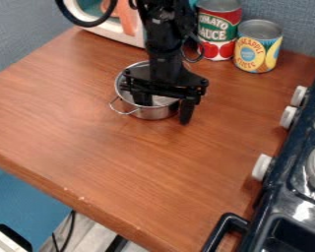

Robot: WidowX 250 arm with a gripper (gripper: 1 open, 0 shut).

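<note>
My black gripper (pixel 163 98) is over a small steel pot (pixel 150 110) with wire handles, near the back middle of the wooden table (pixel 82 128). The gripper's body hides much of the pot, and whether its fingers are open or shut on the pot cannot be made out.
At the back stand a tomato sauce can (pixel 216 30) and a yellow-labelled can (pixel 258 47), with a white appliance (pixel 94 30) at back left. A black stove (pixel 291 187) with white knobs fills the right side. The table's left and front are clear.
</note>
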